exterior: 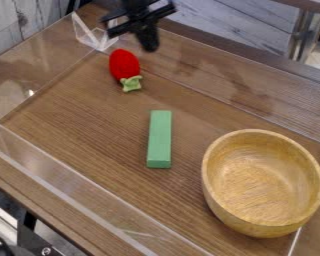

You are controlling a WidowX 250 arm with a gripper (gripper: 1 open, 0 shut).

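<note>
My gripper [129,30] is at the top of the view, dark and blurred, above and behind a red object with a green tip [124,68], which lies on the wooden surface apart from it. The blur hides whether the fingers are open or shut.
A green bar [160,139] lies in the middle of the surface. A large yellow bowl [260,178] sits at the lower right. The left part and the upper right of the wood are clear. Raised edges run along the back.
</note>
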